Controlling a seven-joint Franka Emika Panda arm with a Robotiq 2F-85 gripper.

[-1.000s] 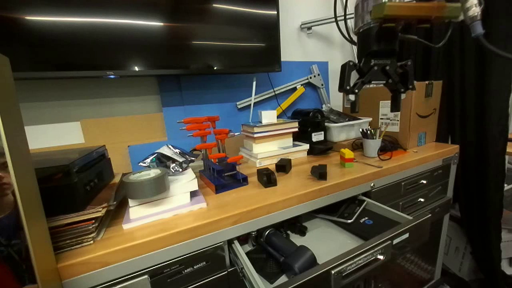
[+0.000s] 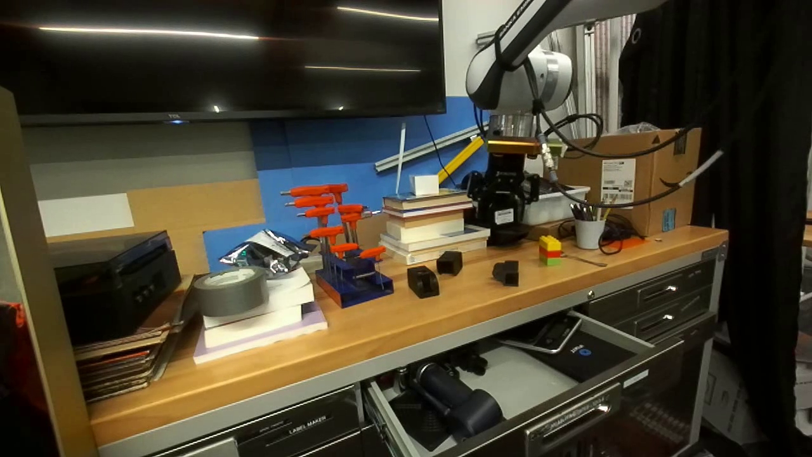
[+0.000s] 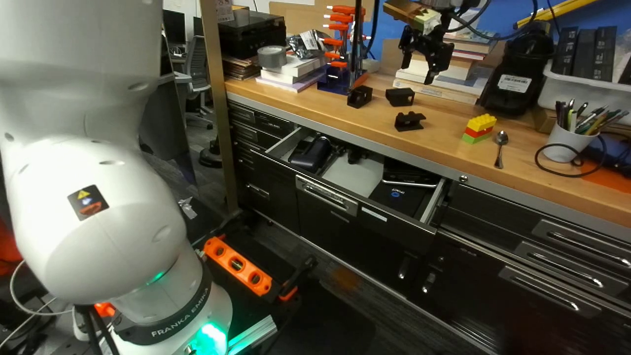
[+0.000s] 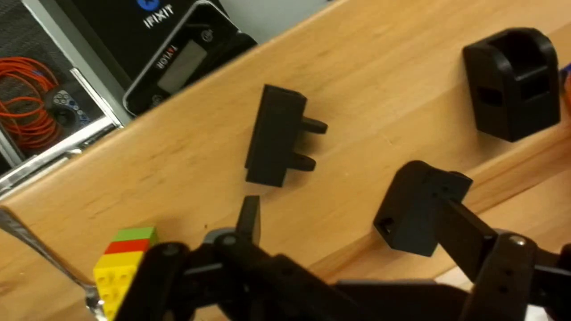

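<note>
My gripper stands open above the bench, with bare bench between its fingers in the wrist view. Three black parts lie apart on the wood. One with two prongs (image 4: 273, 139) rests ahead of the fingers; another, a block (image 4: 409, 208), appears partly behind the right finger (image 4: 463, 230). The third, a hollow block (image 4: 514, 107), sits at the upper right. In exterior view 2 the gripper (image 3: 420, 68) hangs higher than these parts, in front of the book stack. Exterior view 1 shows it dark against a black case, its fingertips hard to make out.
An open drawer (image 2: 525, 381) juts out below the bench front, holding several items. Stacked yellow, red and green bricks (image 3: 479, 128) stand beside a spoon (image 3: 501, 145). Nearby are a pen cup (image 3: 565, 142), books (image 2: 426, 228) and a red-handled tool rack (image 2: 354, 282).
The arm has swung left and lower in exterior view 1, from in front of the cardboard box to near the black case and books. Bench objects have not moved.
</note>
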